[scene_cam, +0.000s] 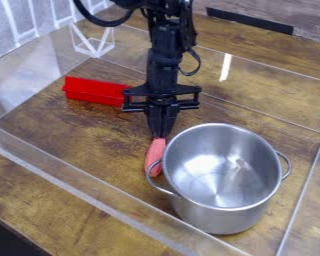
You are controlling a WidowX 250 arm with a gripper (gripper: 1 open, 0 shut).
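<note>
My black gripper (160,128) hangs in the middle of the view, its fingers pointing down just behind the pot's left rim; whether they hold anything is hidden. A pink object (155,155) lies below them, partly behind a large steel pot (224,177) at the lower right. A red block (93,90) lies left of my gripper on the wooden table (69,170).
A white wire stand (93,40) is at the back left. Clear panels border the work area. The table's front left and upper right are free.
</note>
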